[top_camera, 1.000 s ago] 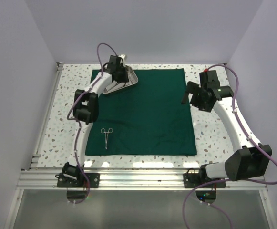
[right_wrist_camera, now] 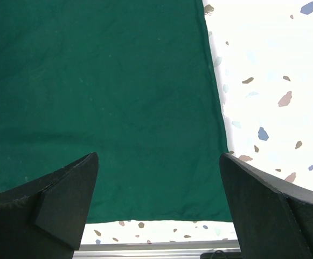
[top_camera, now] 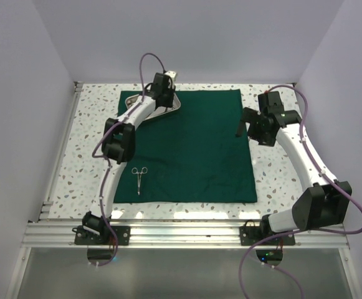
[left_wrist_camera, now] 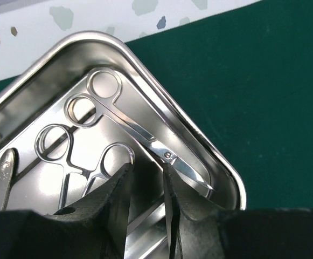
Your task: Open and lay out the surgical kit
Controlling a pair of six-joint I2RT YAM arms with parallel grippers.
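The metal tray (top_camera: 178, 100) stands on the far left part of the green cloth (top_camera: 193, 149). Over its right end hangs my left gripper, its fingers part open with a gap between the fingertips. Just ahead of them lies a ring-handled instrument (left_wrist_camera: 167, 155) along the tray's wall. A second ring-handled instrument (left_wrist_camera: 65, 166) is partly covered by the left finger (left_wrist_camera: 116, 197). One scissor-like instrument (top_camera: 139, 180) rests on the cloth at the near left. My right gripper is wide open above the cloth's right side, empty.
A flat metal handle (left_wrist_camera: 3, 179) lies at the tray's left. Another shiny piece (left_wrist_camera: 145, 237) shows beneath the left fingers, mostly hidden. The cloth's middle and right are bare. Speckled tabletop (top_camera: 274, 174) surrounds it.
The right arm has shifted only slightly. The instrument on the cloth has stayed put.
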